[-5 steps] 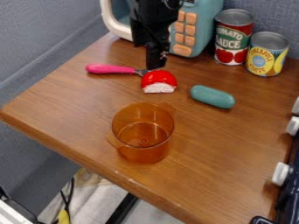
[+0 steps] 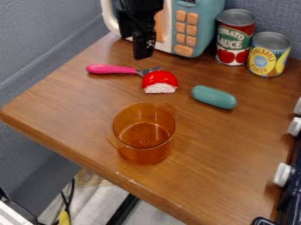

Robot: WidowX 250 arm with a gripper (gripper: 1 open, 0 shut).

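Observation:
My black gripper hangs at the top centre, in front of the toy microwave, above a pink-handled utensil. Whether its fingers are open or shut is unclear. A red and white toy piece lies just below the utensil's tip. A teal oblong object lies to the right. An amber translucent pot stands in the lower middle of the wooden table.
A teal and white microwave stands at the back. Two cans, a red tomato can and a yellow can, stand at the back right. A dark appliance with white knobs lines the right edge. The left of the table is clear.
My gripper has shifted slightly left and up, away from the red piece. The objects on the table look unmoved.

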